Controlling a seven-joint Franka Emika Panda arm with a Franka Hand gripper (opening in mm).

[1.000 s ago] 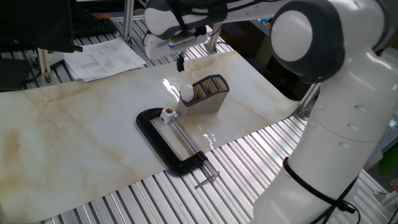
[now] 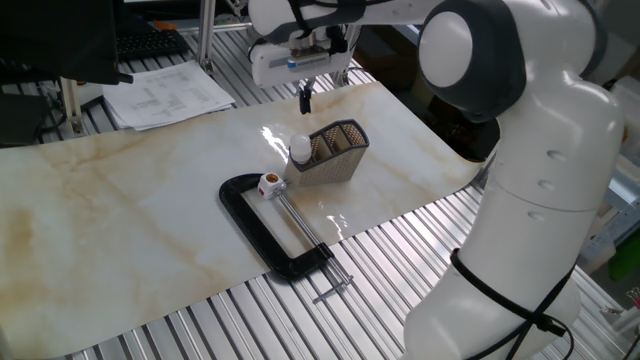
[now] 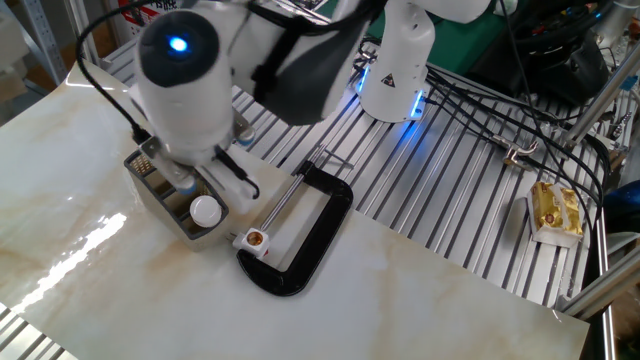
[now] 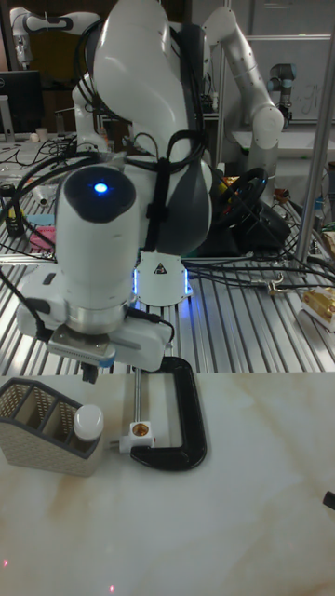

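Observation:
A beige-grey woven caddy (image 2: 327, 168) with a dark rim and open compartments stands upright on the marbled sheet. In one end compartment is a white round-capped object (image 2: 300, 148); its lower part is hidden by the walls. Beside the caddy lies a black C-clamp (image 2: 262, 235) with a white block (image 2: 271, 184) at its screw end. My gripper (image 2: 305, 104) hangs above and behind the caddy in exterior view 1, apart from it. Its dark fingers (image 4: 89, 374) stand together under the middle of the hand, with nothing visible between them. In exterior view 2 the hand covers the fingertips.
Papers (image 2: 167, 95) lie at the back left. The marbled sheet (image 2: 110, 220) is bare to the left of the clamp in exterior view 1. A gold and white block (image 3: 555, 213) rests on the slatted metal table (image 3: 450, 220), with cables nearby.
In exterior view 1 my gripper has moved slightly right, and its hand has turned a little. The caddy, white-capped object and clamp have stayed in place.

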